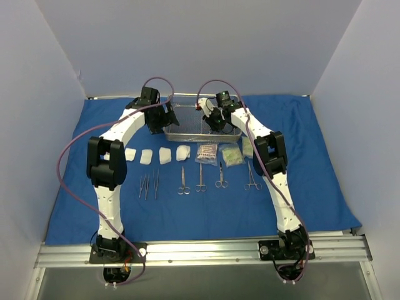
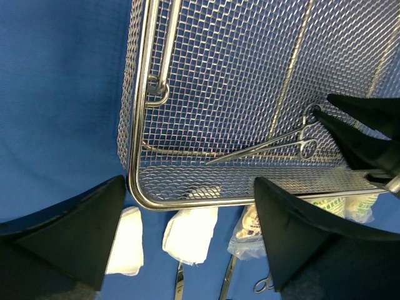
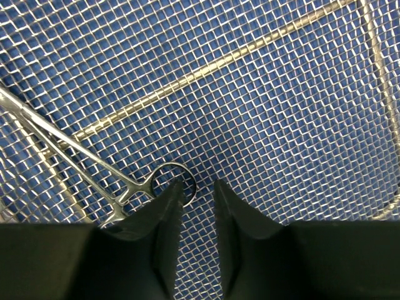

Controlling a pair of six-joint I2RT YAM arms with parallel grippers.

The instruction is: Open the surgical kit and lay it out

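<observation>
The wire mesh tray holds scissor-like forceps. My right gripper is low inside it, fingers part open at one ring handle; whether the ring is between them is unclear. My left gripper hangs open over the tray's left end, nothing between its fingers. Folded gauze, bagged packets, tweezers and several scissor-type instruments lie in rows in front of the tray on the blue drape.
Blue drape is bare on both outer sides and along the front. Grey walls surround the work area at back and sides.
</observation>
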